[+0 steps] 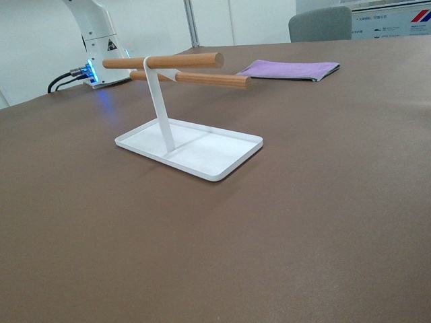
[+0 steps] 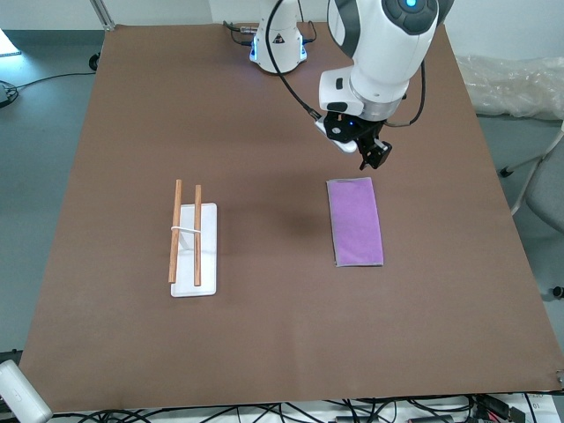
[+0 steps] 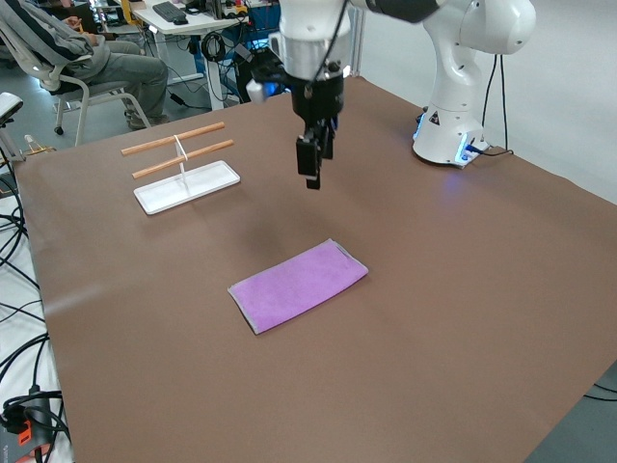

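Note:
My gripper (image 2: 374,159) hangs above the far part of the table, beyond the purple cloth and right of the rack in the left view; in the right view its black fingertips (image 3: 312,178) point down, and whether they are open is unclear. The folded purple cloth (image 2: 355,222) lies flat, also visible in the top view (image 1: 289,69) and right view (image 3: 298,285). A white-tray rack (image 2: 205,251) with two wooden bars stands to its left, upright in the top view (image 1: 195,151) and right view (image 3: 188,188).
The brown table (image 2: 291,335) is otherwise clear, with wide room around both objects. The white arm base (image 3: 442,140) and cables sit at the far edge. A chair, a seated person and cable bundles are off the table.

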